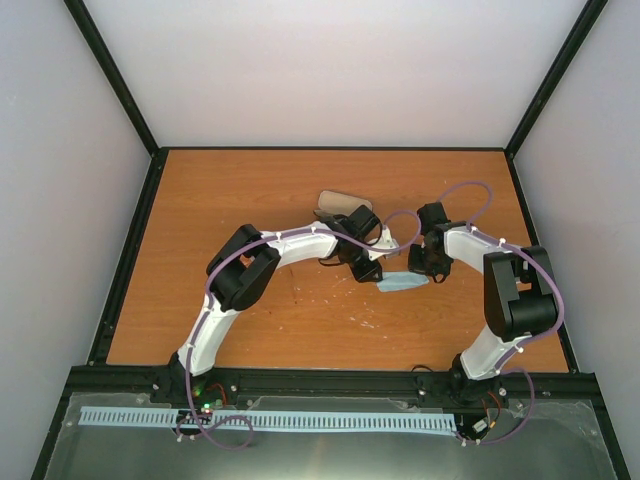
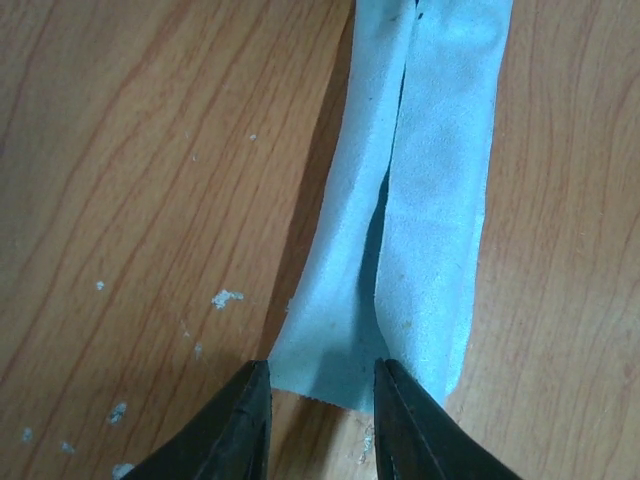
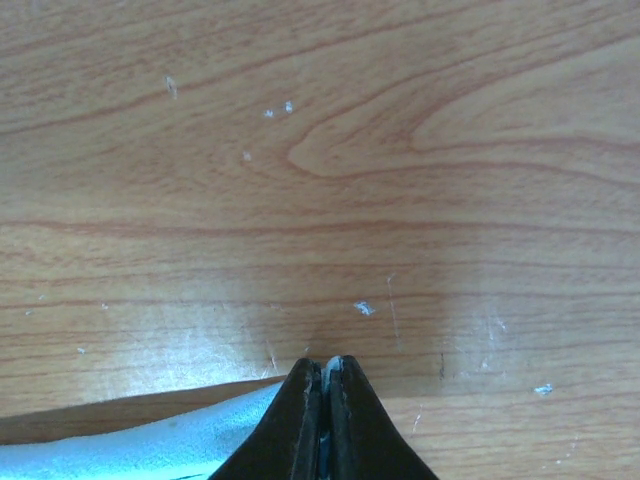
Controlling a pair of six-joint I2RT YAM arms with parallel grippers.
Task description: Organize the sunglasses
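Observation:
A light blue cloth (image 1: 400, 282) lies folded lengthwise on the wooden table, stretched between the two grippers. In the left wrist view my left gripper stands open over the near end of the cloth (image 2: 440, 180), a fingertip on either side of part of it. My right gripper is shut on the other end of the cloth, which runs off to the lower left in the right wrist view. No sunglasses can be clearly made out.
A tan case-like object (image 1: 342, 200) lies behind the left arm, partly hidden by it. The table is clear at the left and front.

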